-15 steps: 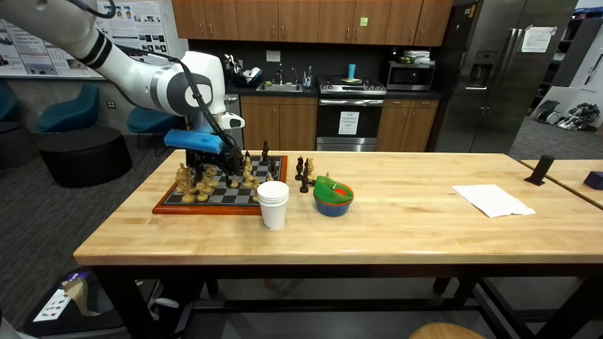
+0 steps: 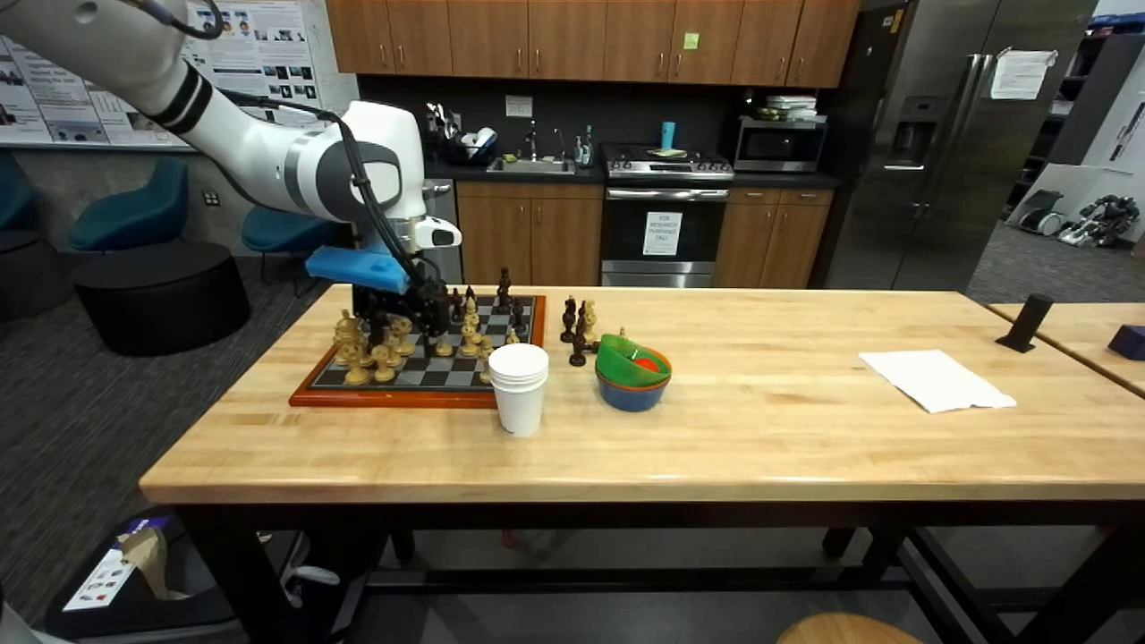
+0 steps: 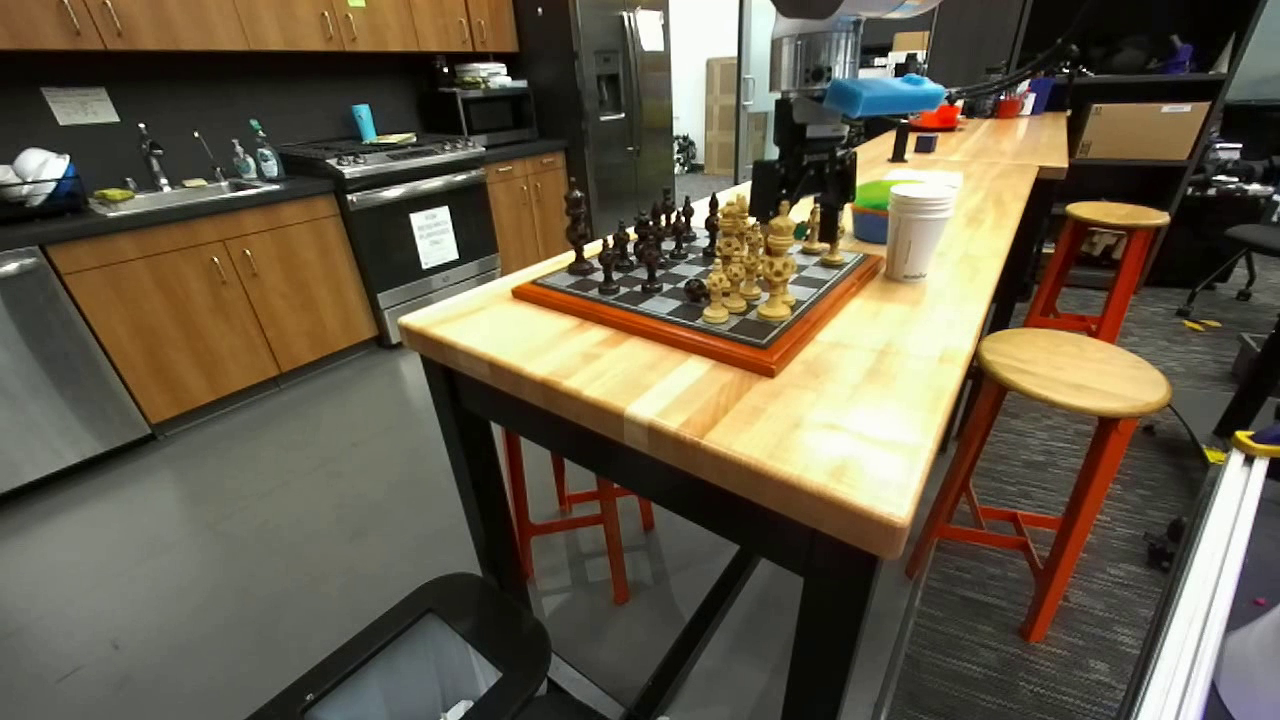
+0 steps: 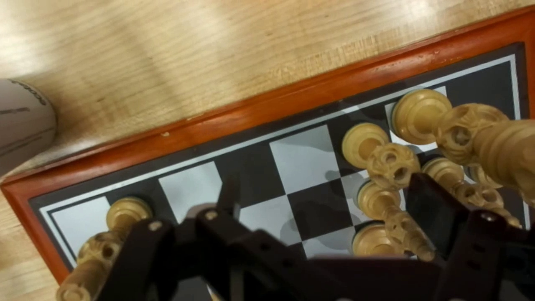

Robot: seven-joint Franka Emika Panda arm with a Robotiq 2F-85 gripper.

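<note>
My gripper is open above the chessboard [image 2: 429, 377], its dark fingers wide apart in the wrist view. Several pale pieces cluster by the right finger [image 4: 432, 205], among them a short light pawn [image 4: 393, 165] and a tall light piece [image 4: 471, 133]. Nothing is visibly held; squares show through the gap, though the gripper body hides the lower part of that view. At the board's left corner in the wrist view stands one light piece [image 4: 100, 246]. Dark pieces [image 3: 648, 246] occupy the far side of the board in the second exterior view.
Beside the board stand stacked white cups [image 2: 520, 392] and, farther right, a green bowl [image 2: 625, 363] tilted inside a blue bowl [image 2: 631, 397]. Several chess pieces [image 2: 577, 333] stand off the board. A white sheet [image 2: 936, 380] lies right; bare tabletop surrounds it.
In the first exterior view, my arm and gripper have shifted slightly left over the board. The board and the pieces in view look unmoved.
</note>
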